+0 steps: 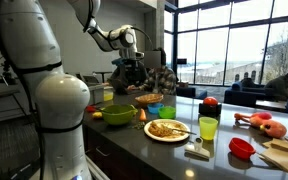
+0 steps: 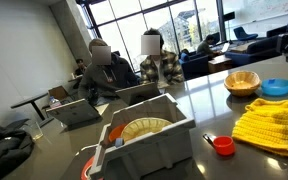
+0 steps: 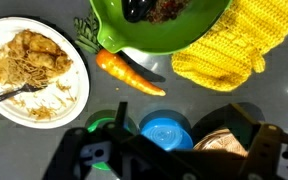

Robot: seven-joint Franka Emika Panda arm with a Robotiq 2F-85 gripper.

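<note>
My gripper is open above the table, with nothing between its fingers; exterior view 1 shows the same gripper (image 1: 134, 72) high over the far left. Below it in the wrist view lie an orange carrot (image 3: 129, 72), a green bowl (image 3: 169, 42) with dark contents, and a yellow cloth (image 3: 224, 55). A white plate (image 3: 76, 100) of noodles with a fork is at the left. A blue lid or bowl (image 3: 166, 132) and a wicker basket (image 3: 220, 141) sit partly behind the gripper.
In exterior view 1, a yellow-green cup (image 1: 208, 128), a red bowl (image 1: 241, 149) and toy vegetables (image 1: 269, 124) occupy the right side. A grey bin (image 2: 149, 140) stands by the basket area in exterior view 2. Bare dark table shows around the plate.
</note>
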